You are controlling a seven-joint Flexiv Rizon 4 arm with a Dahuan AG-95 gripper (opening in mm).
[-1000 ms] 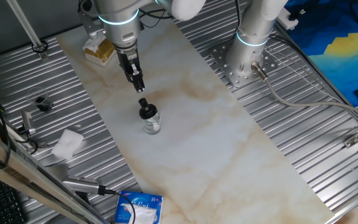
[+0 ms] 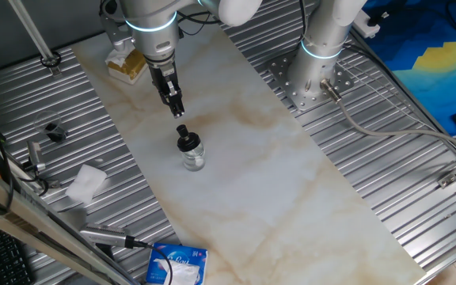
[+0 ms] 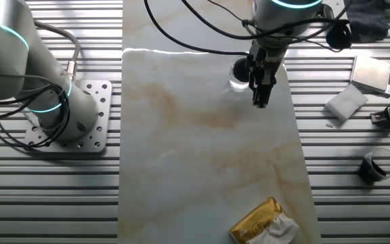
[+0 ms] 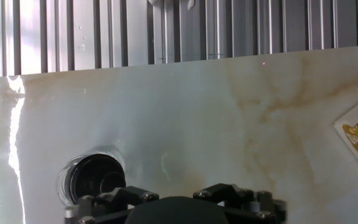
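Observation:
A clear glass jar (image 2: pixel 193 157) with a black lid and knob stands upright on the marbled board (image 2: pixel 267 182). My gripper (image 2: pixel 177 113) hangs pointing down, above the board and apart from the jar. In the second exterior view, the gripper (image 3: pixel 260 104) partly covers the jar (image 3: pixel 237 85). From the wrist, the jar (image 4: pixel 95 175) shows at lower left, beside the left finger. The gripper is open there, with a gap between its fingertips and nothing seen held.
A gold tissue pack (image 2: pixel 127 66) lies at the board's far end, and a blue pack (image 2: pixel 177 264) near its front left edge. Slatted metal flanks the board, with a white cloth (image 2: pixel 86 184) and a small cup (image 2: pixel 54 130) on it. Much of the board is bare.

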